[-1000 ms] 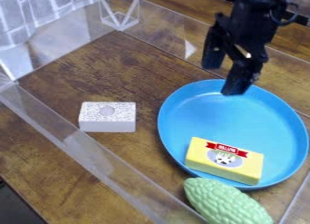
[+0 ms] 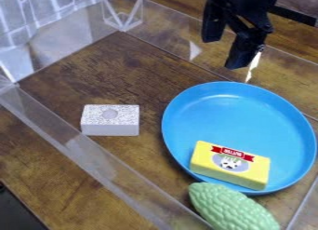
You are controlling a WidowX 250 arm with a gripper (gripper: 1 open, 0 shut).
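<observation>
My black gripper (image 2: 231,40) hangs open at the top right, above the back of a blue plate (image 2: 205,113), with nothing seen between its fingers. A yellow butter box (image 2: 230,165) with a red label lies on the front part of the plate. A white speckled block (image 2: 110,120) rests on the wooden surface left of the plate. A green bumpy vegetable (image 2: 233,209) lies just in front of the plate at the bottom right, partly cut off by the frame.
Clear plastic walls surround the wooden surface (image 2: 87,71). The wood behind and left of the white block is bare. A grey-white tiled or cloth backdrop (image 2: 44,20) shows at the top left.
My gripper has moved up and back, away from the plate, over the last second. The objects have stayed in place.
</observation>
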